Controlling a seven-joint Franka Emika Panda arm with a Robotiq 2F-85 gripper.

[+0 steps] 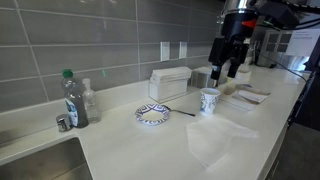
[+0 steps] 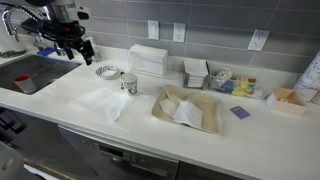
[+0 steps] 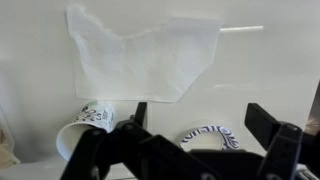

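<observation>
My gripper is open above the white counter, its fingers wide apart with nothing between them. In exterior view 1 the gripper (image 1: 229, 70) hangs well above a patterned white mug (image 1: 209, 103). A creased white paper towel (image 3: 140, 62) lies flat ahead of the fingers in the wrist view. That view also has the mug (image 3: 92, 118) at lower left and a plate with a blue patterned rim (image 3: 222, 131), partly hidden behind the gripper body. A utensil lies near the plate (image 1: 152, 113) in exterior view 1.
The sink (image 1: 45, 160) is at the left, with a dark soap bottle (image 1: 74, 100) and a clear bottle (image 1: 91, 102) behind it. A white bin (image 2: 148, 60) stands by the wall. Rightward lies a brown tray (image 2: 163, 115) holding cloth. Counter front right is clear.
</observation>
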